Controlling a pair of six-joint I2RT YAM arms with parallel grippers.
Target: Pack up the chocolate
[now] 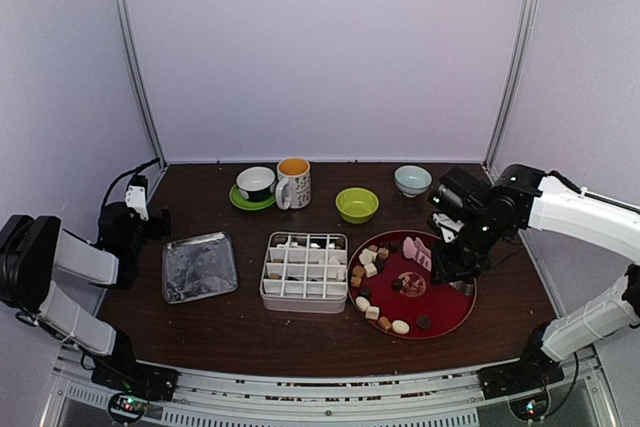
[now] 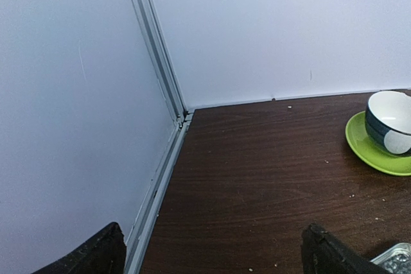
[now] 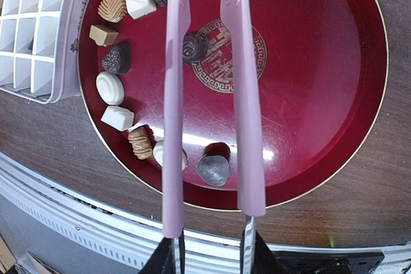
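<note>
Chocolates in white, brown and dark shapes, such as a white oval (image 3: 110,88) and a dark swirl (image 3: 194,48), lie mostly round the rim of the red plate (image 3: 308,88). Left of it stands the white divided box (image 1: 303,303), some cells holding pieces. My right gripper holds tongs with long pink tips, parted with a gap between them, over the plate; no held piece is visible. My left gripper (image 1: 162,225) stands open at the left side of the table, its fingers at the bottom of the left wrist view, empty.
A metal tray (image 1: 200,272) lies at the left. Along the back are a bowl on a green saucer (image 2: 366,152), an orange-rimmed mug (image 1: 298,187), a green bowl (image 1: 357,209) and a pale blue bowl (image 1: 412,182). The front strip of table is mostly clear.
</note>
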